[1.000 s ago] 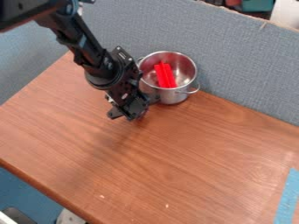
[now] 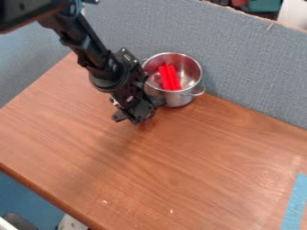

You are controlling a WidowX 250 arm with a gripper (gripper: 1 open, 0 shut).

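A small steel pot [image 2: 181, 95] with handles stands on the wooden table near the grey padded wall. A red object [image 2: 171, 76] lies inside it, upright or leaning. My black gripper [image 2: 133, 113] is low over the table at the pot's left front side, very close to it. Whether its fingers are open or hold anything is hard to tell; dark parts overlap there.
The wooden table [image 2: 168, 180] is clear at the front and right. A grey padded wall [image 2: 228, 49] runs along the back. A strip of blue tape [image 2: 296, 198] lies at the right edge.
The gripper has shifted very slightly; the pot and the red object look unchanged.
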